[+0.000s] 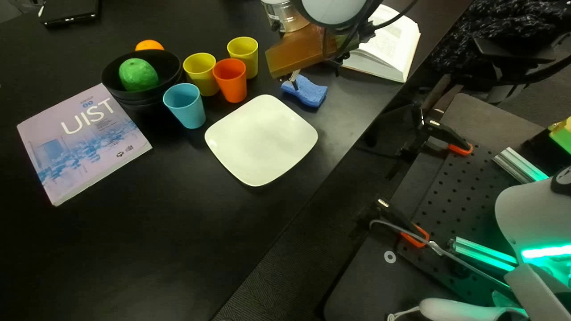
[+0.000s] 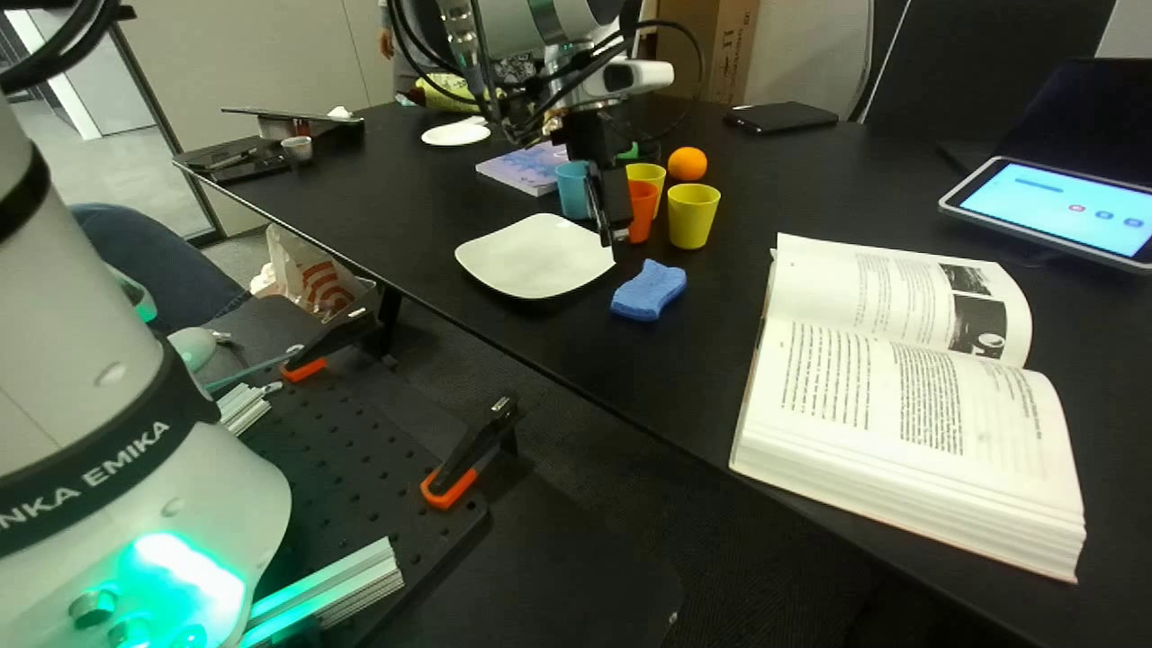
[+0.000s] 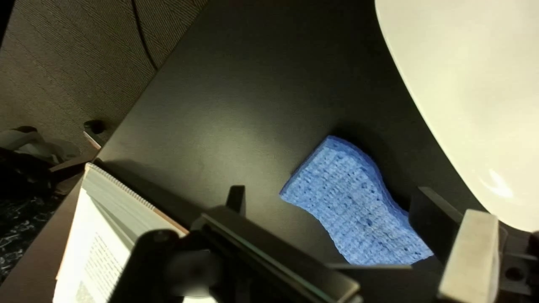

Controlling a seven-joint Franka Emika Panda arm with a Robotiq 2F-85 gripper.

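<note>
A blue sponge with a wavy outline lies flat on the dark table, beside the white square plate. My gripper is open above it; in the wrist view the left finger is clear of the sponge, while the right finger appears close by its right edge. Whether that finger touches it I cannot tell. Seen from exterior view 2, the gripper hangs over the table behind the sponge, near the plate's far right edge. Nothing is held.
Several cups stand behind the plate, among them an orange cup and a blue cup. Stacked black bowls hold a green fruit. An open book lies right of the sponge in exterior view 2. The near table is clear.
</note>
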